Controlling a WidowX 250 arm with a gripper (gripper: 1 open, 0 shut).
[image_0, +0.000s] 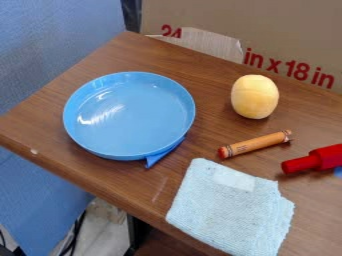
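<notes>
A blue plate (127, 112) lies on the left of the wooden table, with a small blue piece (159, 157) poking out under its lower right edge. A pale yellow round object (254, 96) stands toward the back right. An orange crayon-like stick (255, 143) lies in front of it. A red cylindrical object (313, 160) reaches in from the right edge. A light blue folded cloth (227, 207) lies at the front. No gripper can be seen.
A cardboard box (267, 30) with red printing stands behind the table. The table's left edge (34, 150) runs diagonally toward the front. Bare wood (194, 70) shows at the back centre.
</notes>
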